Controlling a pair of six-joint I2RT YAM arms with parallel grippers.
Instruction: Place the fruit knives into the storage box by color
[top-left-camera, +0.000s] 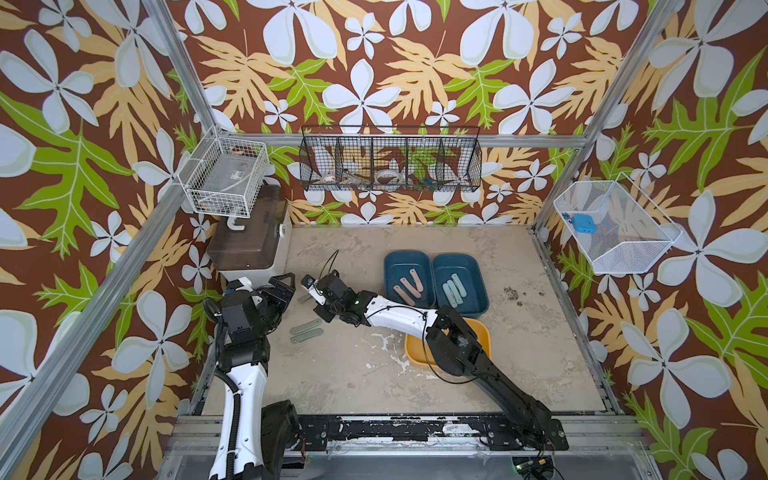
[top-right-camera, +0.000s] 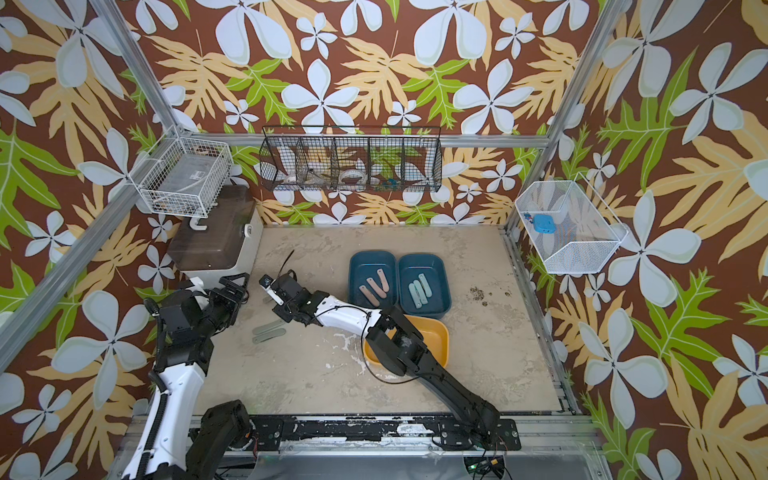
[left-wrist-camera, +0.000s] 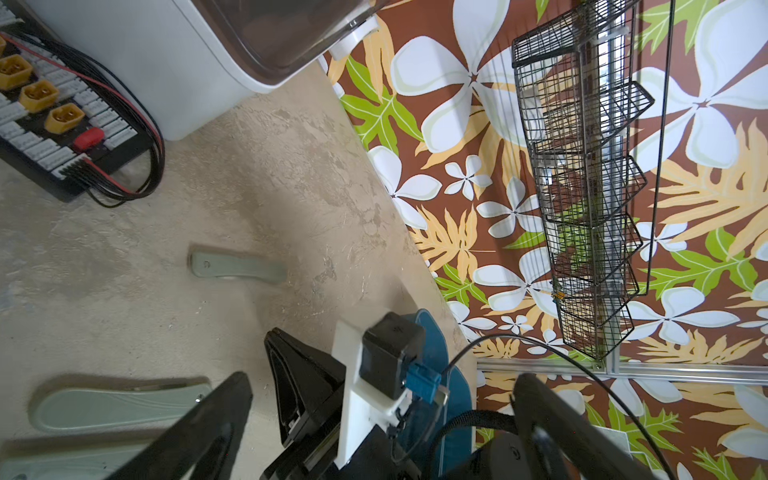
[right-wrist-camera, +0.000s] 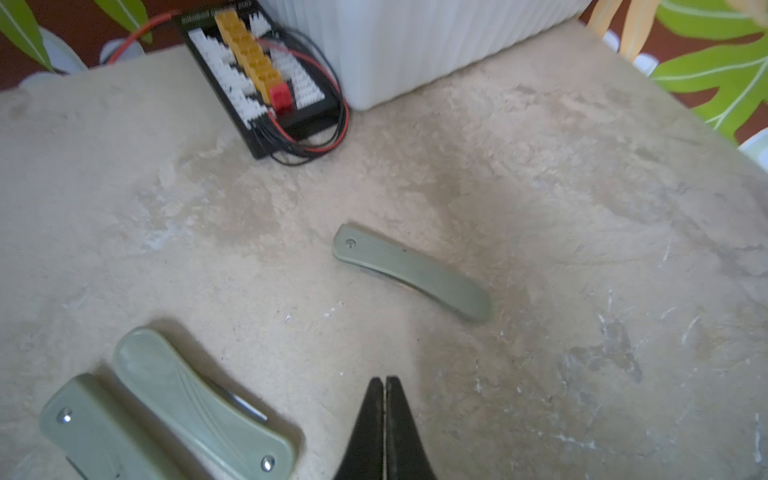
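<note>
A lone green folding knife (right-wrist-camera: 412, 272) lies flat on the table in the right wrist view, ahead of my right gripper. That gripper is shut, its fingertips together with nothing between them, and the knife lies outside them. Two more green knives, a nearer one (right-wrist-camera: 104, 432) and a second (right-wrist-camera: 204, 408), rest side by side at lower left. My left gripper (top-left-camera: 282, 289) stands open and empty beside the white bin. Pink knives (top-left-camera: 408, 286) lie in the left teal box (top-left-camera: 389, 268); several green ones (top-left-camera: 453, 290) lie in the right teal box (top-left-camera: 480, 276).
A yellow tray (top-left-camera: 485, 340) sits partly under the right arm. The white bin with brown lid (top-left-camera: 248, 240) and a black connector board (right-wrist-camera: 264, 76) bound the left side. Wire baskets (top-left-camera: 389, 164) hang at the back. Bare table lies right of the boxes.
</note>
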